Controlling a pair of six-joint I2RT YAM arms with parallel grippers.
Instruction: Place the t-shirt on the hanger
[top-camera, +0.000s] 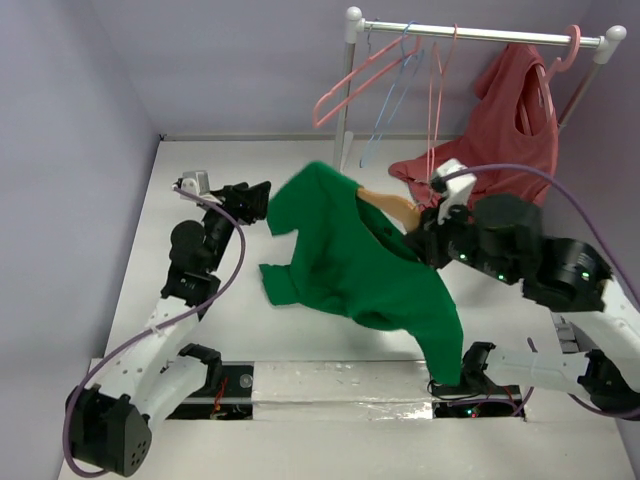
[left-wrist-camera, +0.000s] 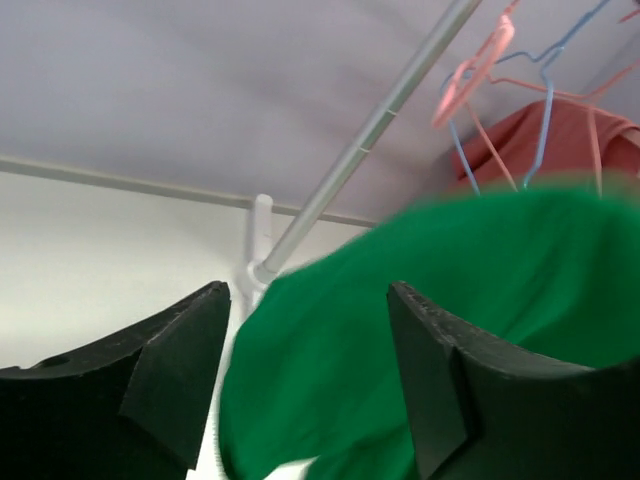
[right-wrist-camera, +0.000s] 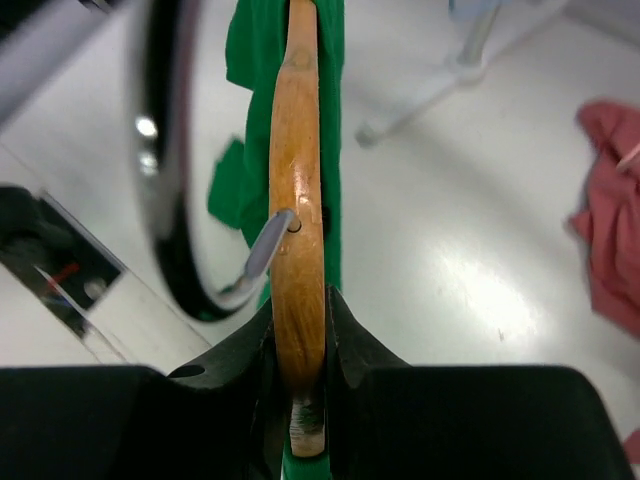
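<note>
A green t-shirt (top-camera: 340, 270) hangs across the middle, draped over a wooden hanger (top-camera: 387, 205) (right-wrist-camera: 295, 150). My right gripper (top-camera: 430, 235) is shut on the hanger, with green cloth behind it in the right wrist view. My left gripper (top-camera: 255, 200) is at the upper left end of the shirt, just apart from it in the top view. In the left wrist view its fingers (left-wrist-camera: 150, 390) are parted, with the blurred green cloth seen beyond and between them.
A white rail (top-camera: 480, 35) at the back holds pink and blue hangers (top-camera: 360, 85) and a red garment (top-camera: 505, 130), above and right of the green shirt. The white floor (top-camera: 160, 240) is clear at the left.
</note>
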